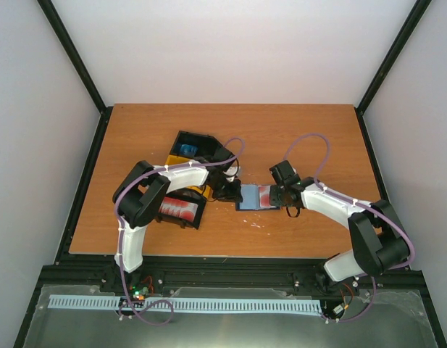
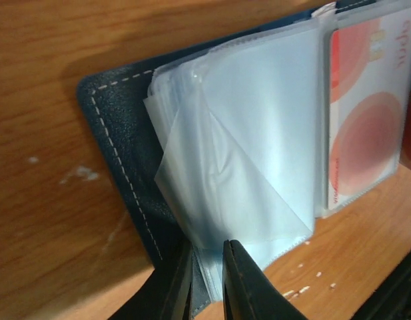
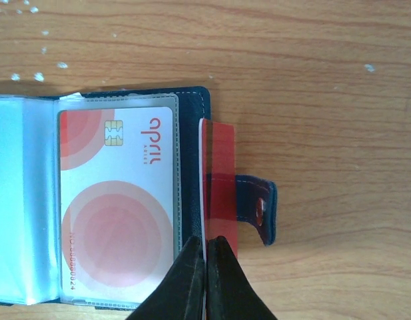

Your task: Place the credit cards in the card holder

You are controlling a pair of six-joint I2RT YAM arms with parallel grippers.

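Observation:
The blue card holder [image 1: 249, 197] lies open in the middle of the table, its clear sleeves [image 2: 258, 120] fanned on the left. A white april card sits in a sleeve on the right side. My left gripper is shut on the holder's left end, at the clear sleeves' edge. My right gripper is shut on a thin red card [image 3: 219, 167], held on edge along the holder's right border, beside the sleeved card and above the strap.
A black box [image 1: 180, 214] with yellow and blue compartments and red-and-white cards stands left of the holder, under my left arm. The table [image 1: 295, 123] is clear at the back and right.

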